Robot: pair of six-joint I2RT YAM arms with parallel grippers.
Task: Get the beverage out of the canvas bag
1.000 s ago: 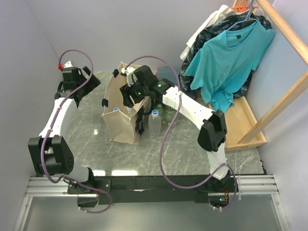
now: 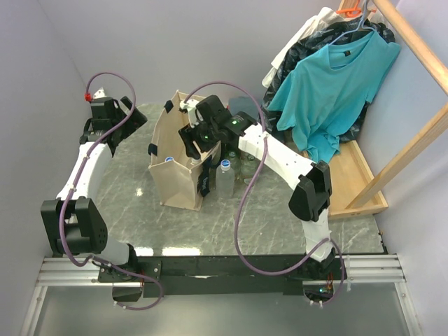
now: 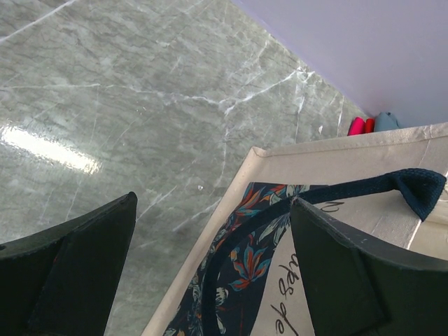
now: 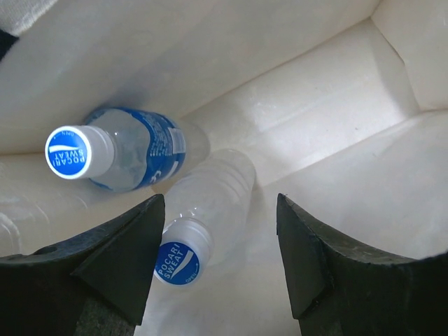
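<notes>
The beige canvas bag (image 2: 175,183) stands open on the marble counter. My right gripper (image 2: 190,141) is over its opening, open, fingers pointing down into it. In the right wrist view a blue-labelled bottle (image 4: 136,147) lies toward the upper left, and a second bottle (image 4: 215,196) with a blue cap sits just below and between my open right fingers, not enclosed by them. My left gripper hangs left of the bag, open, with the bag's outer printed side below it.
Several bottles (image 2: 225,181) stand right of the bag. A wooden rack (image 2: 360,198) with hanging shirts (image 2: 336,91) fills the back right. The front of the counter (image 2: 182,231) is clear.
My right arm and gripper have shifted slightly to the right, still over the bag. The left arm has not moved.
</notes>
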